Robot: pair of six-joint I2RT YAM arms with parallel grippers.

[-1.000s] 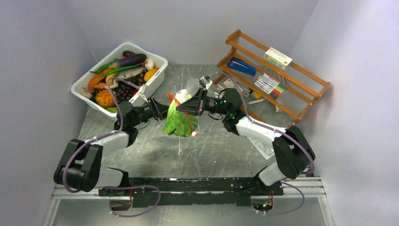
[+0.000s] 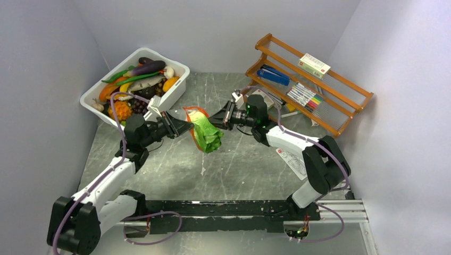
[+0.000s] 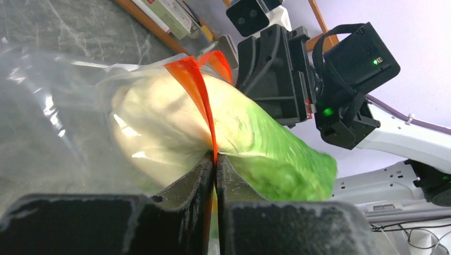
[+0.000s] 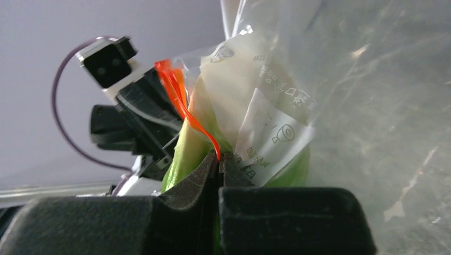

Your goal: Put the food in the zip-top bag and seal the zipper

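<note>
A clear zip top bag with an orange zipper strip is held in the air over the middle of the table, around pale-green leafy lettuce. My left gripper is shut on the bag's orange rim, as its wrist view shows. My right gripper is shut at the other side of the bag; in the right wrist view its tips meet at the orange strip, with printed white film beside them. Whether the lettuce is wholly inside the bag is unclear.
A white bin full of food stands at the back left. A wooden rack with markers and boxes stands at the back right. The grey table is clear at the front.
My left arm has moved up, to the left and toward the front, and the bag with the lettuce has turned, its orange rim now on the left side. The right gripper shifted slightly.
</note>
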